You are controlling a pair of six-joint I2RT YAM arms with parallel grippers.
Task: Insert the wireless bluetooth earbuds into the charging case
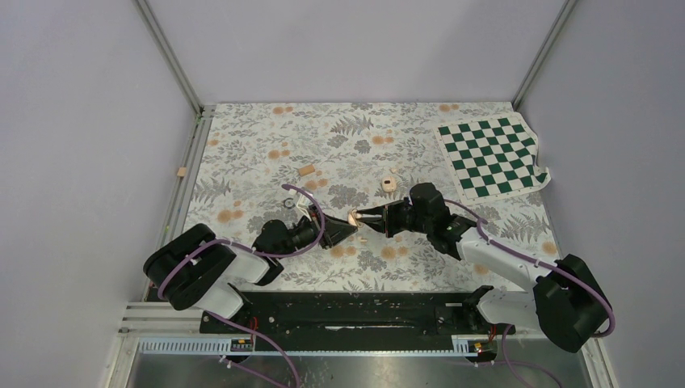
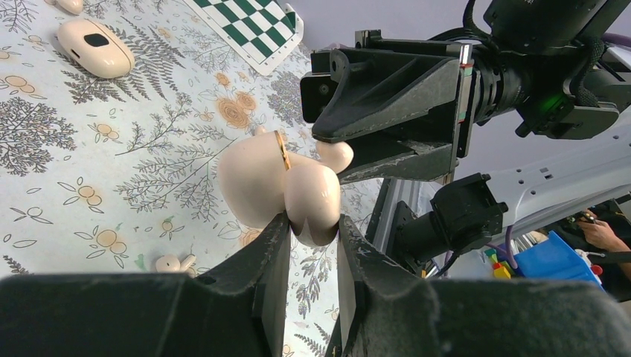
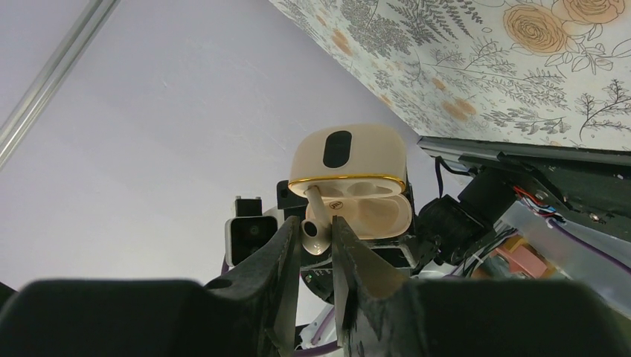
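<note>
Over the cloth's middle, my left gripper (image 1: 347, 225) is shut on the open charging case, white with a gold rim; its lid hangs open below in the right wrist view (image 3: 372, 219). My right gripper (image 1: 365, 217) meets it from the right, shut on an earbud (image 3: 316, 230), whose stem reaches up to one of the case's openings; how far it is seated I cannot tell. A second earbud (image 2: 170, 263) lies on the cloth below the hands.
A white case-like object (image 1: 388, 185) with a dark oval lies behind the grippers. A small tan block (image 1: 306, 170) lies back left, a checkerboard mat (image 1: 489, 158) back right. Much of the floral cloth is clear.
</note>
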